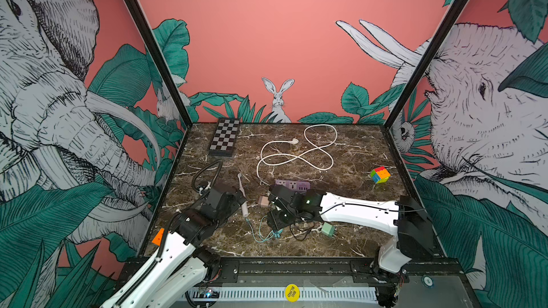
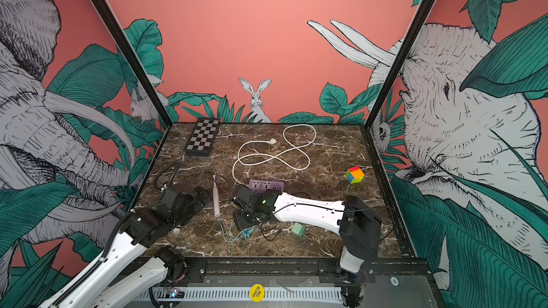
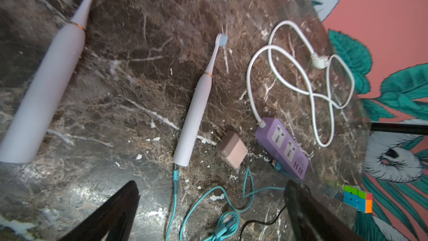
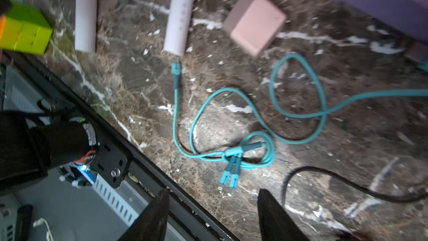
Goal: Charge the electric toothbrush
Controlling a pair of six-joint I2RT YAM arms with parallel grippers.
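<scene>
Two white toothbrushes show in the left wrist view: one [image 3: 192, 117] in the middle, another [image 3: 42, 89] at left. A teal cable's connector [image 4: 175, 72] lies just below a toothbrush base; the cable has a coiled bundle [image 4: 247, 151] with more tips. A pink charger [image 4: 254, 22] lies beside a purple power strip [image 3: 280, 147], where the cable's other end runs. My left gripper is open above the toothbrushes, holding nothing. My right gripper hangs open above the cable coil, nothing between its fingers.
A white cord [image 1: 319, 168] loops across the back; a chessboard box [image 2: 202, 135] lies back left. A colored cube [image 1: 380, 175] is at right, a green adapter [image 1: 327, 230] near the front, with a black cable nearby.
</scene>
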